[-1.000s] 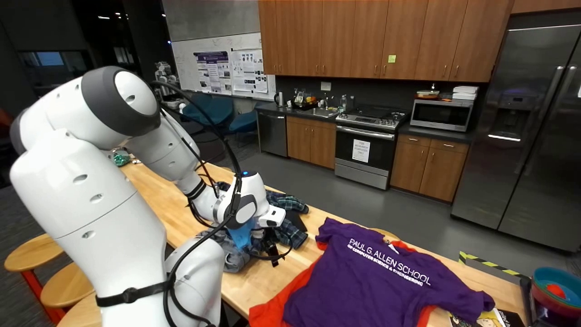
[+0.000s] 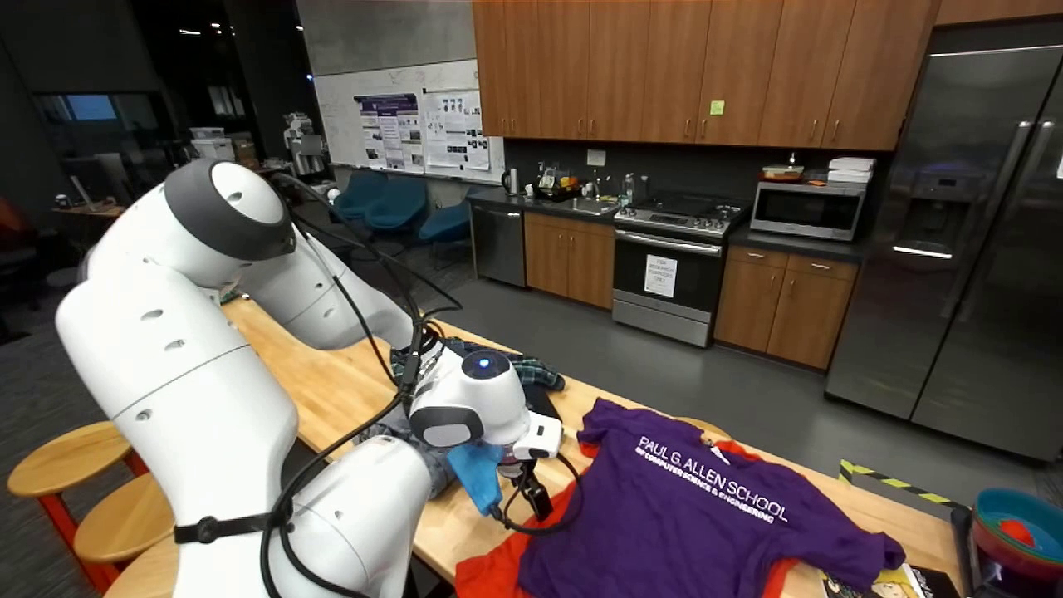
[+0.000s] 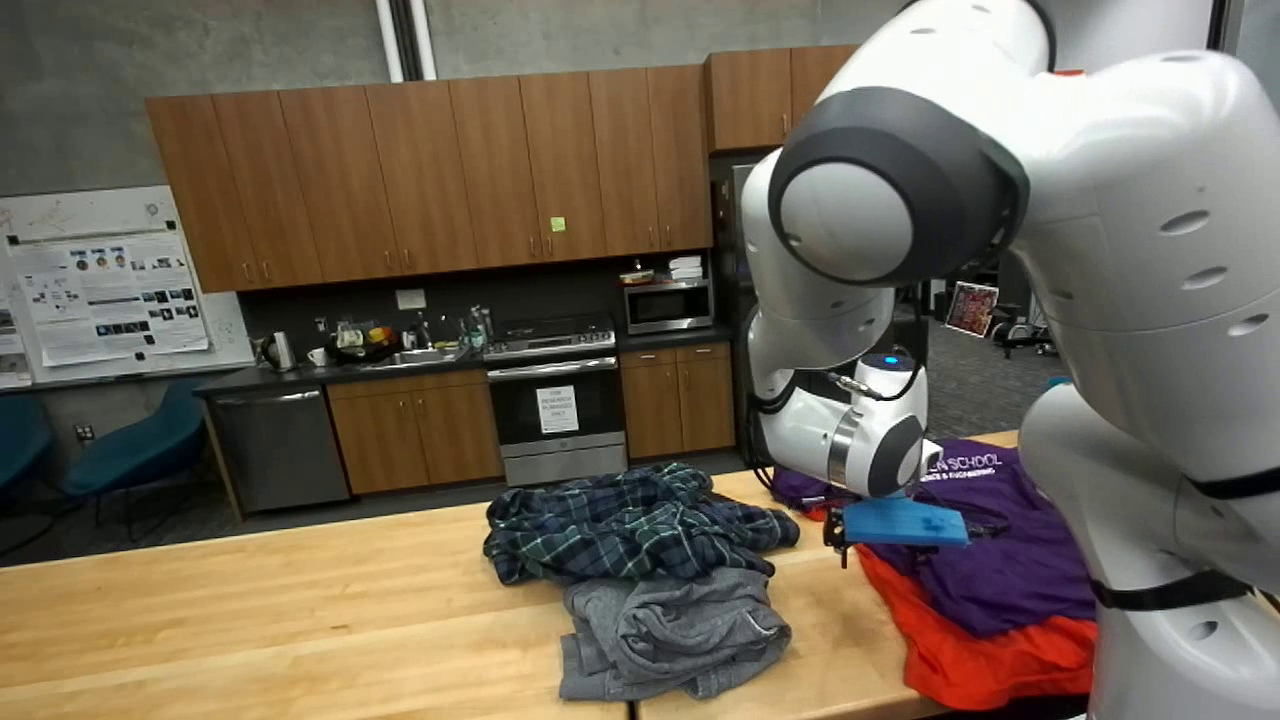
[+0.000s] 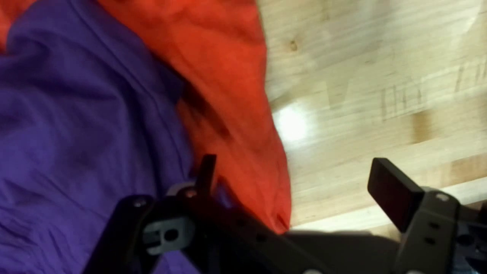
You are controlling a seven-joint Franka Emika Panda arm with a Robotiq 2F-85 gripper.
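Observation:
A purple T-shirt [image 2: 678, 508] with white lettering lies spread on the wooden table, over a red-orange cloth [image 2: 482, 570] that shows along its edge. In the wrist view my gripper stands open above the cloth's border. Its left finger is over the purple fabric [image 4: 91, 132] and the orange cloth [image 4: 242, 91]; the right one is over bare wood. Nothing lies between the fingers at their height. A dark green plaid shirt [image 3: 636, 528] is bunched mid-table, with folded grey fabric [image 3: 678, 636] in front of it.
Bare wooden tabletop [image 3: 300, 600] stretches left of the clothes pile. At the table's right end are a teal and red bowl stack [image 2: 1016, 538] and a magazine [image 2: 897, 583]. Stools [image 2: 75, 458] stand along the near side. A black cable loops from the arm.
The gripper has moved right, from beside the plaid and grey clothes to the left edge of the purple shirt. The clothes on the table look unmoved.

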